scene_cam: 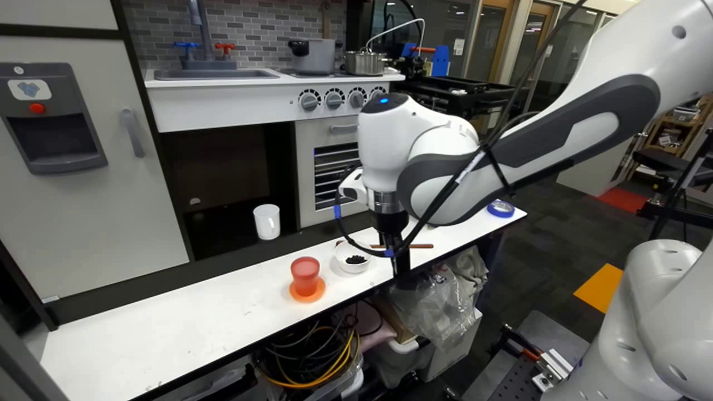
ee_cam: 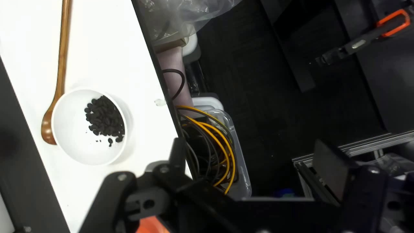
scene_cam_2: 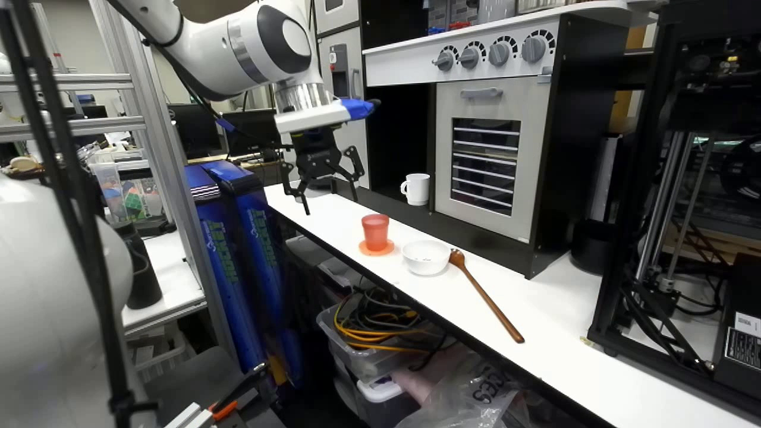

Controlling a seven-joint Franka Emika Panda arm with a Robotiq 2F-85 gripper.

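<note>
My gripper (scene_cam_2: 331,198) is open and empty, fingers apart, held in the air above the table's front edge. A white bowl (ee_cam: 71,128) with small black pieces (ee_cam: 105,118) lying toward one side shows whole in the wrist view. Touching or close beside it is the bowl end of a wooden spoon (scene_cam_2: 490,302). The translucent red-orange cup (scene_cam: 305,274) stands upright on a flat orange disc (scene_cam: 317,293), next to the white bowl; in the wrist view my gripper hides most of it.
A white mug (scene_cam_2: 418,189) stands on the dark ledge by the toy kitchen. Blue tape (scene_cam: 501,208) lies at the table's far end. Cables (scene_cam: 314,361) and a plastic bag (scene_cam: 438,304) sit under the front edge. The white table (scene_cam: 167,327) is bare left of the cup.
</note>
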